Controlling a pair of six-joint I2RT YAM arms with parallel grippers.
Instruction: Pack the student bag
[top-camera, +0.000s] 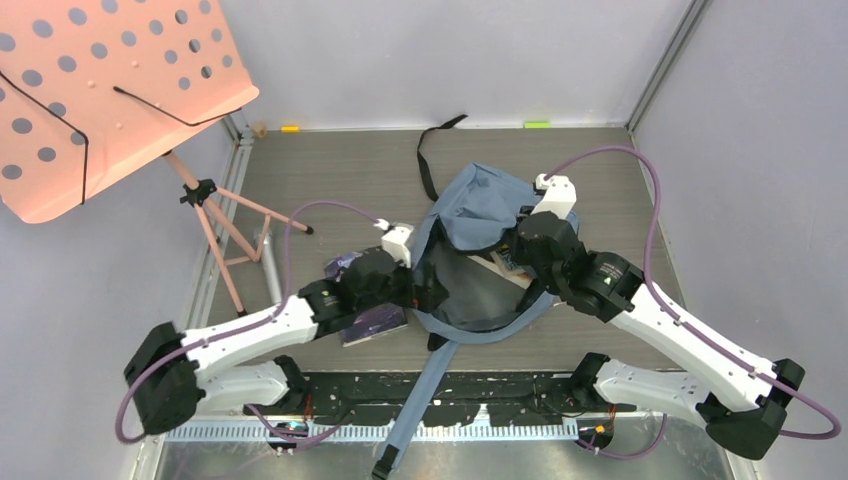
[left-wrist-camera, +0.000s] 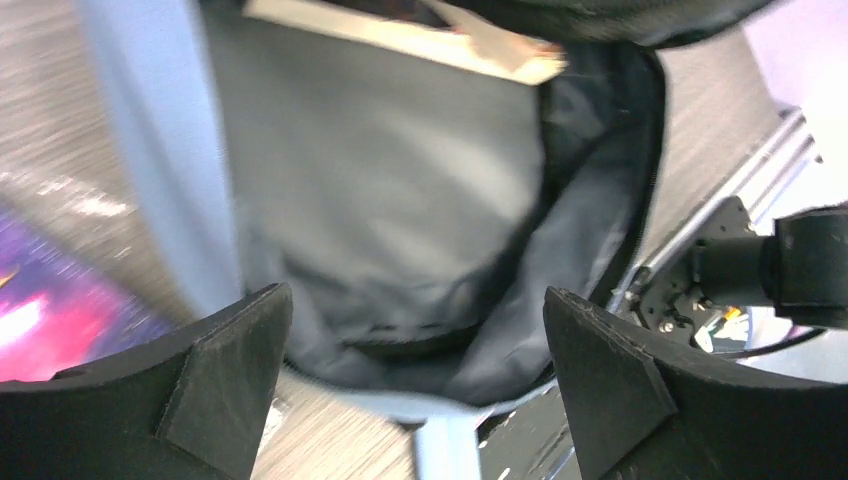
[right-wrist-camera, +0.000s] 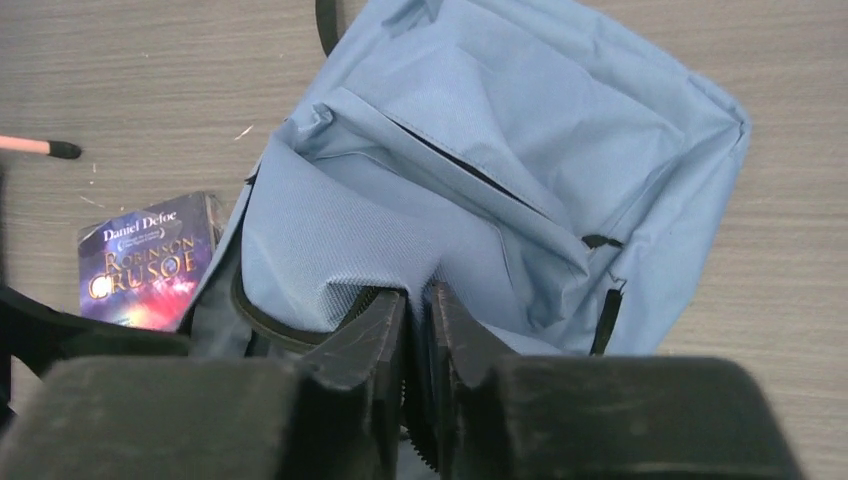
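Observation:
The blue backpack (top-camera: 480, 200) lies open, its grey inside (left-wrist-camera: 380, 170) showing in the left wrist view, with pale flat items (left-wrist-camera: 420, 40) at the far end. My left gripper hangs open over the bag's mouth, nothing between its fingers. My right gripper is at the upper opening, folded blue fabric and zip between its close-set fingertips; whether it grips them is unclear. A purple book (right-wrist-camera: 145, 260), "Robinson Crusoe", lies left of the bag on the table.
A pink perforated stand (top-camera: 120, 100) with tripod legs occupies the left side. The grey table (top-camera: 340, 170) has a black strap and small yellow and green items at the back. A long strap (top-camera: 420, 410) runs over the front edge.

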